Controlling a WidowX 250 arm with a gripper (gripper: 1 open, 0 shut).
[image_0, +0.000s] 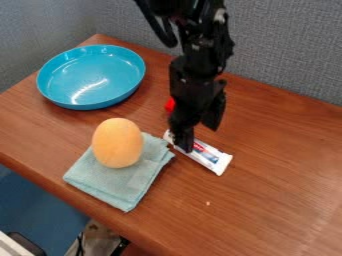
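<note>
My black gripper is open, its fingers reaching down over a white toothpaste tube with red and blue print, covering part of its upper-left end; whether they touch it I cannot tell. A red object is mostly hidden behind the gripper. An orange-yellow oval object stands on a folded light teal cloth left of the tube.
A blue plate sits at the back left of the wooden table. The table's right side is clear. A grey padded wall is behind, and the table's edge runs along the lower left.
</note>
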